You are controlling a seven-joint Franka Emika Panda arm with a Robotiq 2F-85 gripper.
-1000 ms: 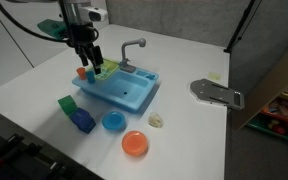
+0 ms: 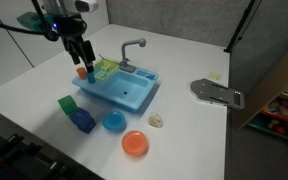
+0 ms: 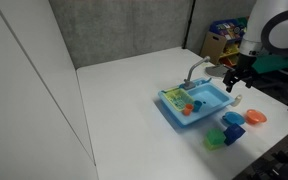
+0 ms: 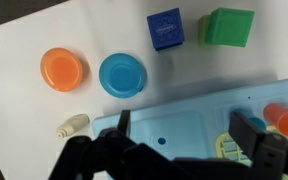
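My gripper stands open in the wrist view, its two dark fingers apart with only the blue toy sink point(image 4: 180, 133) visible below the gap. In exterior view 1 the gripper point(image 2: 81, 60) hangs above the table at the sink's left end. An orange cup point(image 2: 82, 73) and a blue cup point(image 2: 91, 78) stand there, beside a yellow-green rack point(image 2: 106, 69). Across the wrist view's upper part lie a blue plate point(image 4: 122, 75), an orange plate point(image 4: 61, 69), a dark blue block point(image 4: 166, 29) and a green block point(image 4: 228, 27).
A grey faucet point(image 2: 131, 45) rises behind the sink. Right of it, a small cream object point(image 2: 155, 120) and a grey metal tray point(image 2: 217, 94) lie on the white table. Shelves with bins point(image 2: 281, 90) stand beyond the right edge. The table's far right is mostly clear.
My gripper has shifted slightly left in exterior view 1 over the last second. The cups, blocks and plates look unmoved.
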